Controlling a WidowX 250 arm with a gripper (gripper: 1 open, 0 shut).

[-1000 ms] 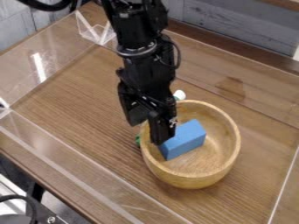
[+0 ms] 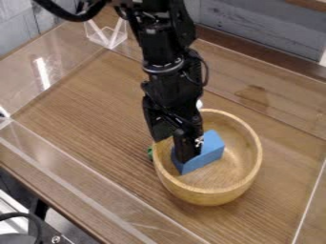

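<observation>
My black gripper [image 2: 180,143] hangs from the arm over a round wooden bowl [image 2: 216,189], its fingers open and reaching down inside near the left part of a blue block [image 2: 204,157] that lies in the bowl. The arm hides part of the block and of the bowl's back left. Whether the fingers touch the block I cannot tell.
A small white object [image 2: 197,105] sits behind the bowl, and a small green item [image 2: 151,152] lies at its left. A clear plastic piece [image 2: 109,29] stands at the back left. The wooden table [image 2: 64,133] is clear at the left and right.
The gripper has moved down and slightly right, further into the bowl, close to the blue block. The bowl looks unmoved.
</observation>
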